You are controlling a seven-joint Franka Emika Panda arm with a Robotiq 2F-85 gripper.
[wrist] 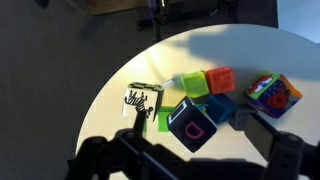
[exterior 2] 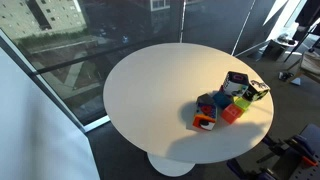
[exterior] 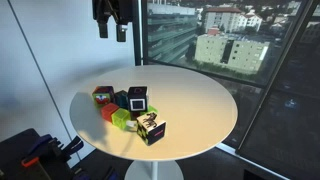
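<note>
Over the far left of the round table, my gripper (exterior: 112, 31) hangs high and open, its two fingers apart with nothing between them. In the wrist view the gripper spans the cluster of blocks, well above it. A dark cube with a framed picture (wrist: 192, 124) shows between the fingers. Around it lie a black-and-white printed cube (wrist: 143, 100), a yellow-green block (wrist: 190, 84), a red block (wrist: 219, 79), a blue block (wrist: 219, 107) and a multicoloured cube (wrist: 272, 94). A green piece (wrist: 165, 119) is partly hidden by the dark cube.
The blocks crowd together on one side of the white round table (exterior 2: 150, 90); the rest of its top is bare. In exterior view 1 the printed cube (exterior: 151, 128) sits close to the table's front edge. Large windows (exterior: 215, 45) stand behind.
</note>
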